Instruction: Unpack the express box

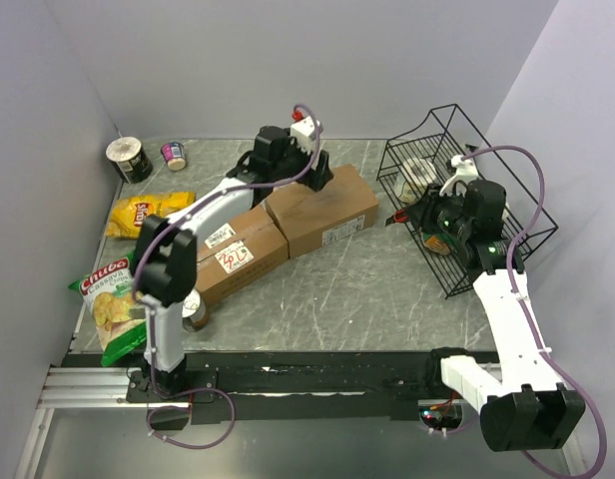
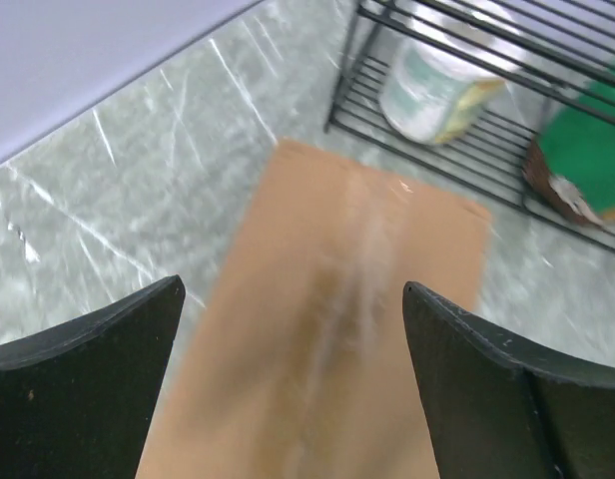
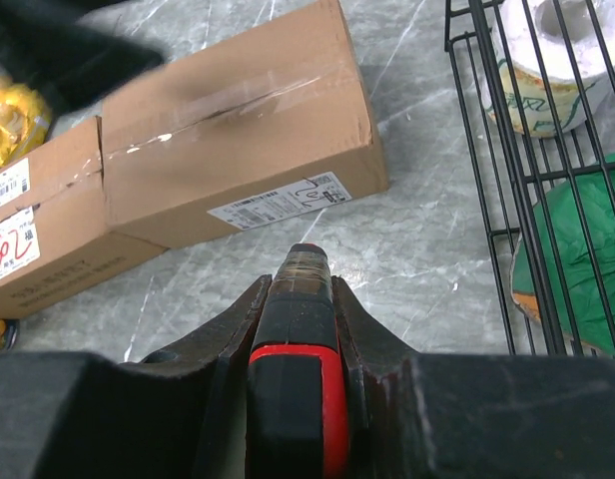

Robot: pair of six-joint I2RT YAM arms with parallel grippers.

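Two cardboard boxes lie end to end on the marble top: the right one (image 1: 317,205) with a label (image 3: 278,200), the left one (image 1: 233,277) with labels. My left gripper (image 1: 309,175) is open just above the right box; in the left wrist view its fingers frame the blurred taped lid (image 2: 327,249). My right gripper (image 1: 407,215) hangs at the wire rack's left side, above bare counter; it is part open, with a red-and-black tool held between its fingers, central in its view.
The wire rack (image 1: 457,269) with rolls and a green bag stands right. Chip bags (image 1: 113,304), a yellow bag (image 1: 148,210), cans (image 1: 129,158) and a cup line the left. The front middle of the counter is clear.
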